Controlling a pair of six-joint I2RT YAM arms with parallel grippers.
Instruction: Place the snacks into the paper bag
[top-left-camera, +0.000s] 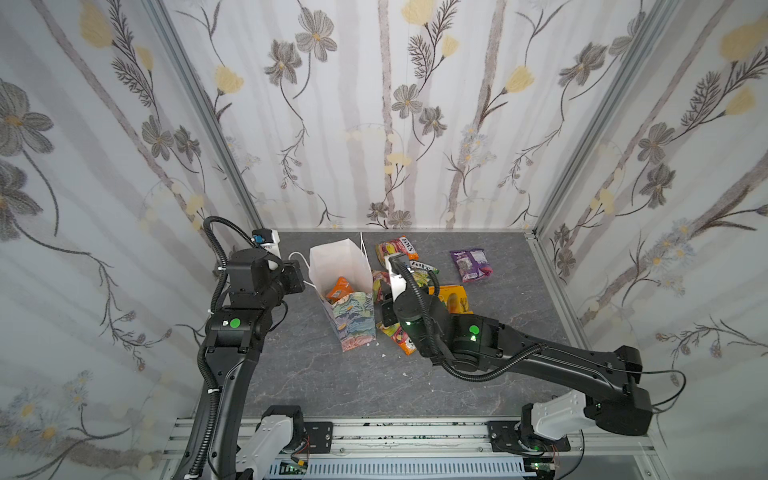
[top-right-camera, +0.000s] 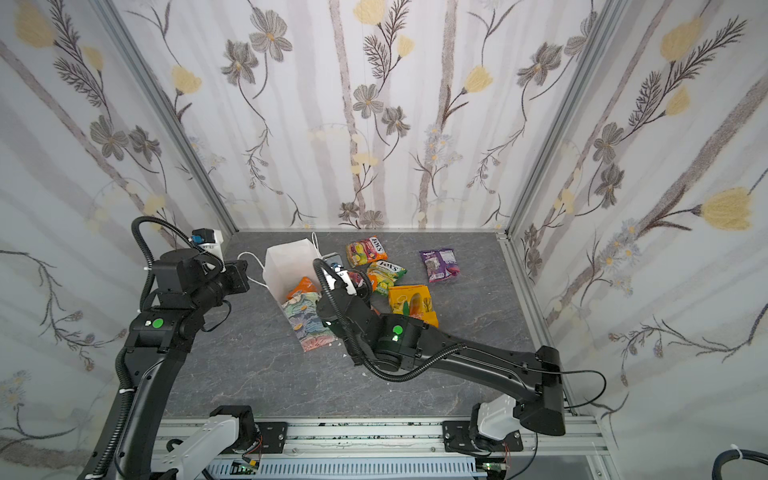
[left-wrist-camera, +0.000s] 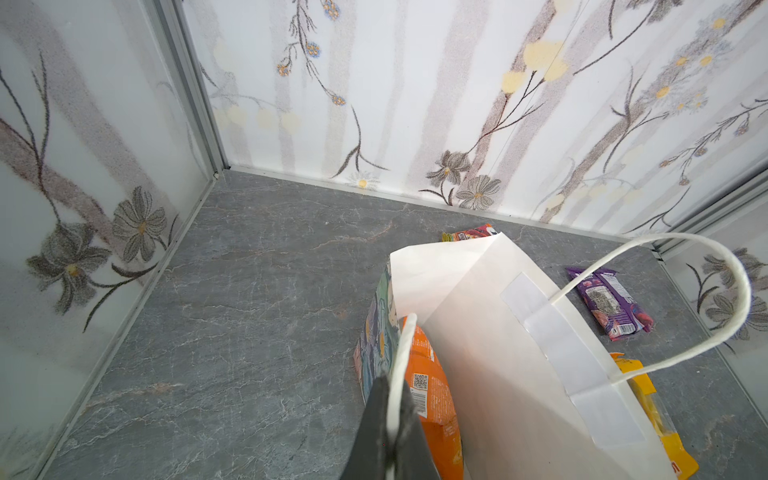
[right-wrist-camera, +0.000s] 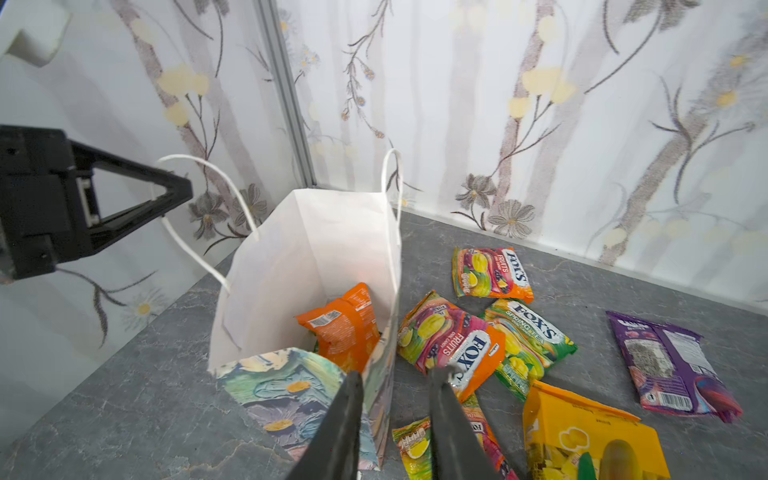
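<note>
The white paper bag (right-wrist-camera: 276, 256) stands open with a coloured print on its lower front. Inside lies an orange snack packet (right-wrist-camera: 344, 324). My left gripper is shut on the bag's white cord handle. To the right of the bag, my right gripper is open, its two fingers apart over the snacks with nothing held. Fox's packets lie nearby: a pink one (right-wrist-camera: 441, 332), a green one (right-wrist-camera: 528, 340) and an orange one (right-wrist-camera: 492, 273). A small packet (right-wrist-camera: 414, 448) shows partly behind the right fingers. The yellow packet (right-wrist-camera: 596, 436) and purple packet (right-wrist-camera: 670, 364) lie farther right.
The bag's other handle (left-wrist-camera: 732, 312) loops up on its right side. In the left wrist view, the grey table (left-wrist-camera: 240, 336) is bare left of the bag. A patterned wall (right-wrist-camera: 472, 104) closes off the back.
</note>
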